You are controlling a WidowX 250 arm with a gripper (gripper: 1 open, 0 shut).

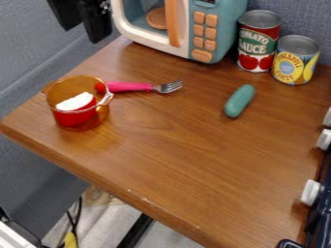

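My black gripper (84, 17) is at the top left edge, mostly cut off, high over the space left of the toy microwave; whether it is open or shut is unclear. Below it on the wooden table, a red-orange pot (73, 115) holds white and red items. A pink-handled fork (142, 86) lies beside it, and a teal oblong object (239, 101) lies right of centre.
A toy microwave (195, 29), a tomato can (256, 44) and a yellow-labelled can (295, 61) stand at the back. A dark appliance with white knobs (315, 213) lines the right edge. The table (181, 174) is clear at front centre.
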